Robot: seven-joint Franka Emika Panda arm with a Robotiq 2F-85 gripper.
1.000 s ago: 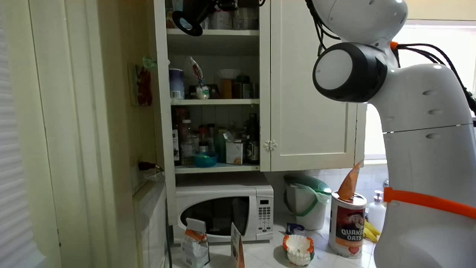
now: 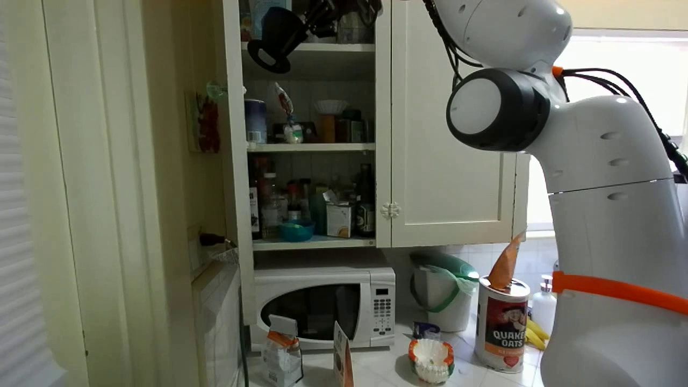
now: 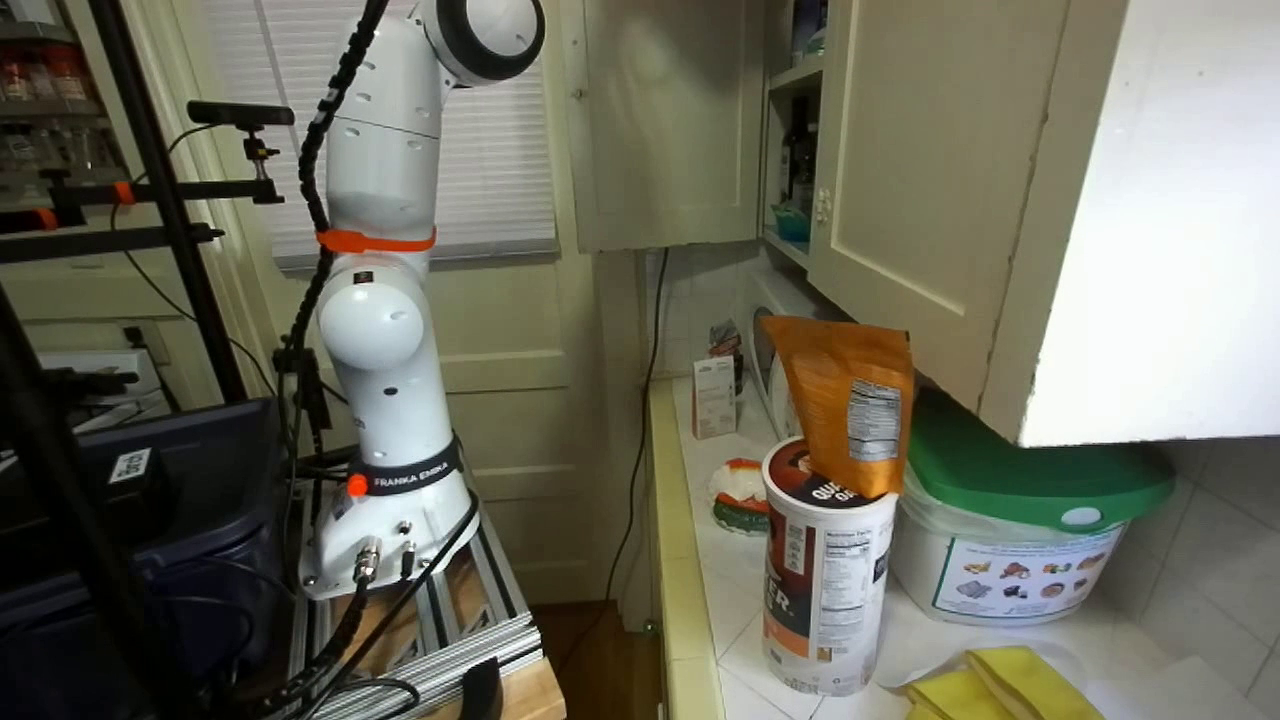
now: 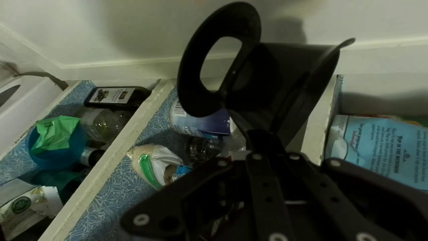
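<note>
A black cup-like piece with a round handle [image 4: 186, 68] fills the upper middle of the wrist view, tilted, its spout-like rim to the right. My gripper is shut on its near edge. In exterior view 1 the same black piece [image 2: 281, 33] hangs in front of the open cupboard, level with the top shelf, its handle pointing down and left. The gripper [image 2: 311, 24] shows there only partly, at the top edge. Exterior view 2 shows the arm's lower part but neither the gripper nor the black piece.
The cupboard's middle shelf [image 2: 309, 147] carries a blue canister [image 2: 255, 122] and a bag [image 4: 150, 162]. Bottles and a blue bowl [image 2: 296, 231] crowd the shelf below. A light blue packet [image 4: 377, 148] lies on the top shelf. The closed door [image 2: 451, 122] stands to the right.
The black piece has come lower in exterior view 1, and more of its body shows now. The arm's elbow has shifted slightly left and down. The shelves look the same.
</note>
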